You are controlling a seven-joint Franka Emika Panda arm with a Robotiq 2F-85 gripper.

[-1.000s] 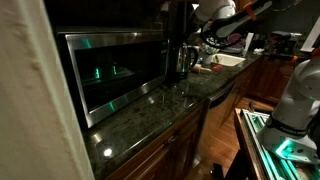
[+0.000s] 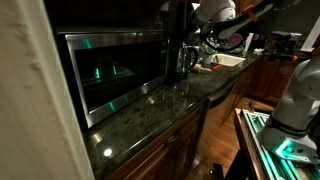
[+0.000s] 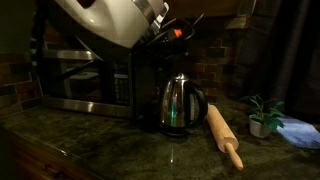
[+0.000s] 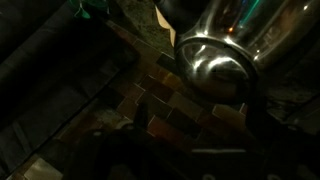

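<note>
A shiny metal kettle (image 3: 178,105) with a black handle stands upright on the dark stone counter (image 3: 120,150), beside a wooden rolling pin (image 3: 220,130). My gripper (image 3: 180,36) is above the kettle, apart from it, and dark against the background. Looking down in the wrist view, I see the kettle (image 4: 217,68) large at the upper right. The gripper's (image 4: 200,122) dark fingers stand open at the bottom, with only the tiled wall visible between them. Exterior view 1 shows the kettle (image 2: 187,58) at the counter's far end; the fingertips are hard to make out there.
A microwave (image 3: 90,85) takes up the counter's left part. Right of the rolling pin are a small potted plant (image 3: 262,116) and a blue cloth (image 3: 298,132). Clear counter lies in front of the microwave. A white sink (image 2: 229,59) lies beyond the kettle.
The white arm at the top has shifted slightly to the right in exterior view 1. The kettle and the counter items stay in place.
</note>
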